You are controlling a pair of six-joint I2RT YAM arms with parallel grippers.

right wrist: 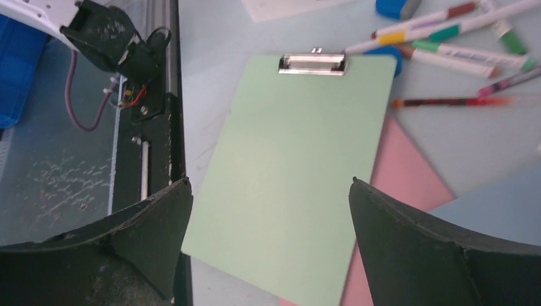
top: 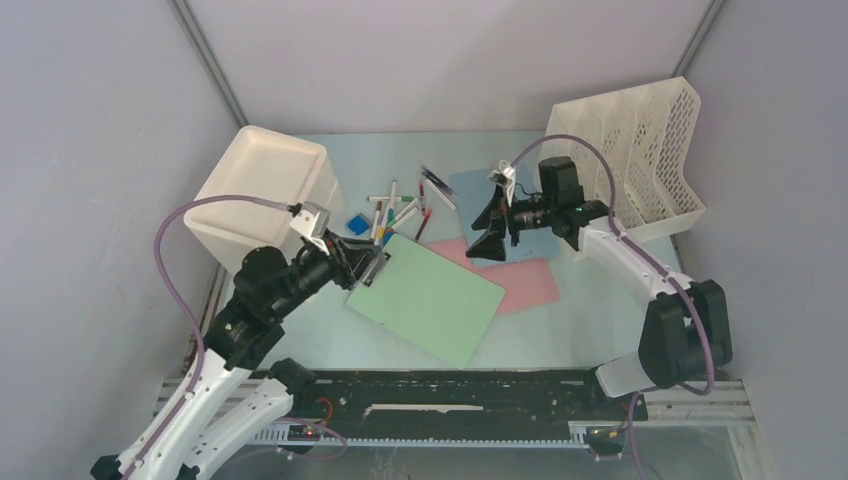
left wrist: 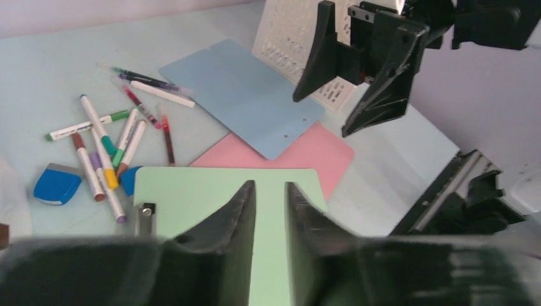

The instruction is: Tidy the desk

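A green clipboard (top: 430, 300) lies flat over a pink board (top: 532, 285), beside a blue board (left wrist: 236, 95). Just over its clip end is my left gripper (top: 368, 262), part open, its fingers blurred in its wrist view, with nothing visible between them. My right gripper (top: 488, 225) stands open above the blue board, empty between its fingertips; its wrist view looks down on the green clipboard. Loose markers (left wrist: 86, 166) lie in a pile behind the clipboard, with a blue block (left wrist: 56, 185) at their left.
A white box (top: 255, 170) stands at the left and a white slotted organizer (top: 650, 150) at the back right. The bare table (top: 590, 330) is clear at the front right. Walls enclose both sides.
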